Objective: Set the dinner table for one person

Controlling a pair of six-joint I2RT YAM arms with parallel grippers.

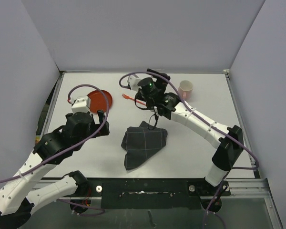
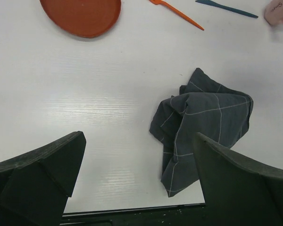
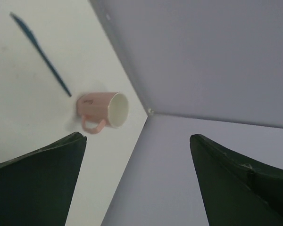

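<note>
A red plate (image 2: 80, 19) lies at the back left, with an orange fork (image 2: 183, 16) and a teal knife (image 2: 226, 8) to its right. The dark checked cloth (image 1: 142, 145) lies crumpled at the table's front middle. A pink mug (image 3: 94, 107) stands or lies at the back right; in the top view it appears upright. My left gripper (image 1: 97, 121) hangs open over the table's left side, below the plate. My right gripper (image 1: 152, 78) is high over the back middle, open, near the knife and mug, partly hiding the knife in the top view.
The white table (image 1: 195, 152) is clear at front right and front left. Walls enclose it at the back and both sides, with a metal rail along the edges.
</note>
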